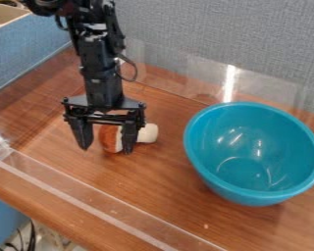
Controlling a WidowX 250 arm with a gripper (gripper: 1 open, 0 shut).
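My black gripper [105, 137] hangs low over the wooden table, open, its two fingers on either side of an orange-and-cream object [144, 133]. That object lies on its side, its orange end behind the fingers and partly hidden by them; whether the fingers touch it I cannot tell. A large teal bowl [251, 167] stands on the right of the table.
A clear strip crosses the front of the wooden table [133, 196]. A grey textured wall rises behind, with a blue panel and bin at the left. Cables hang at the lower left. The table's middle front is otherwise clear.
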